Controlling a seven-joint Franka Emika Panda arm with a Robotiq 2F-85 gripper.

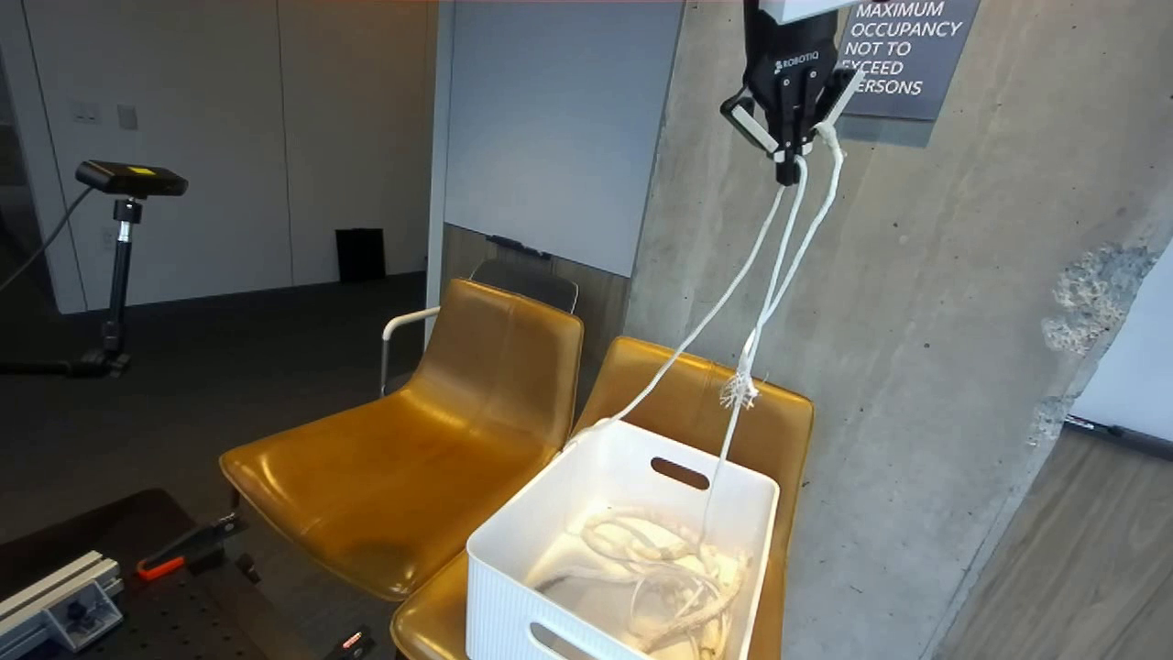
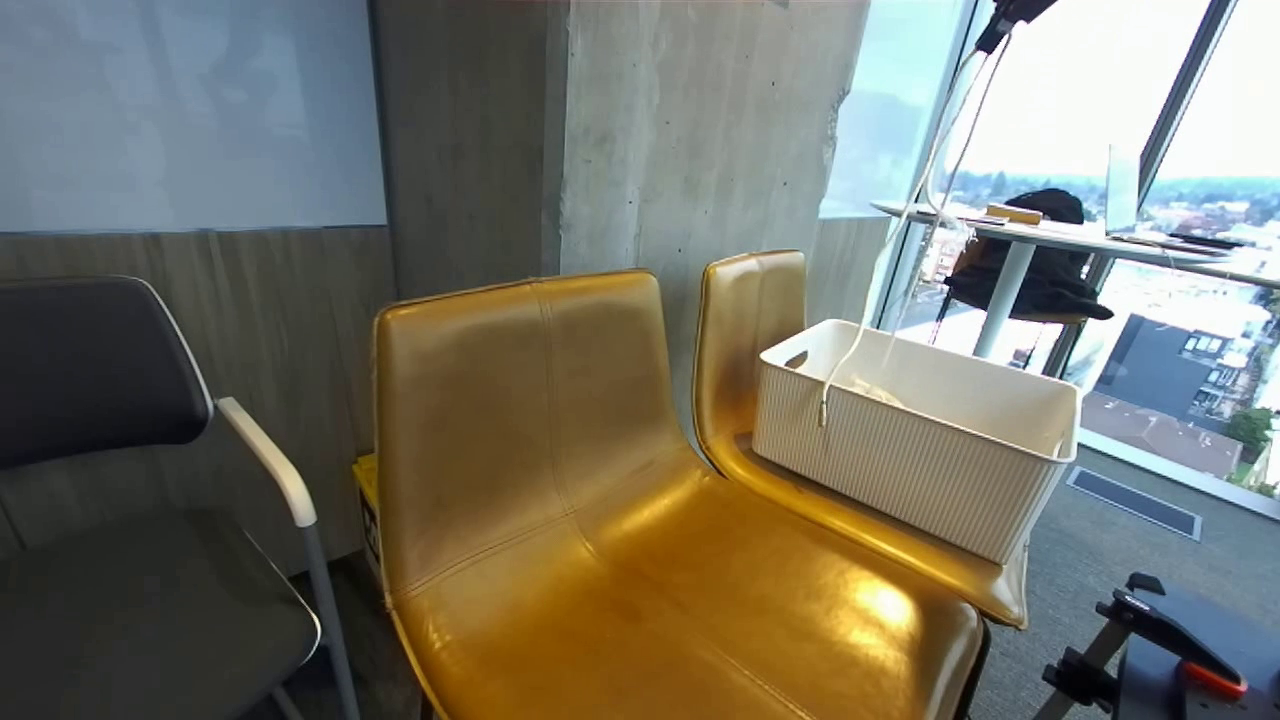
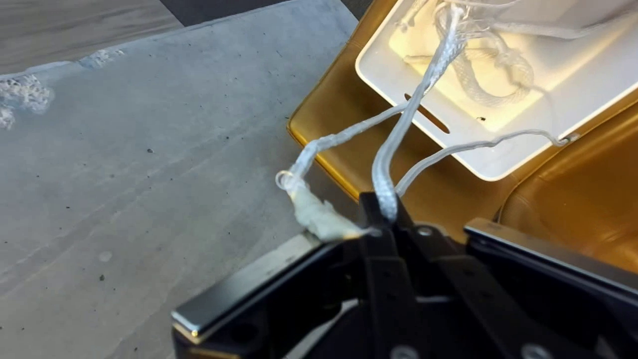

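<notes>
High above the chairs, my gripper (image 1: 787, 176) is shut on white rope (image 1: 783, 253), and several strands hang down from its fingertips. In the wrist view the rope (image 3: 387, 161) runs from between the fingers, with one thick end sticking out to the left. Below stands a white bin (image 1: 616, 440) with more rope (image 1: 671, 583) coiled inside; one hanging strand with a frayed tuft (image 1: 739, 390) leads down into it. Another strand reaches the bin's left rim, and in exterior view 2 its end (image 2: 823, 408) hangs over the outside of the bin (image 2: 912, 450).
The bin rests on a tan chair (image 1: 704, 385), with a second tan chair (image 1: 440, 407) beside it. A concrete pillar (image 1: 880, 330) rises close behind. A dark table with clamps (image 1: 187, 546) is at the lower left.
</notes>
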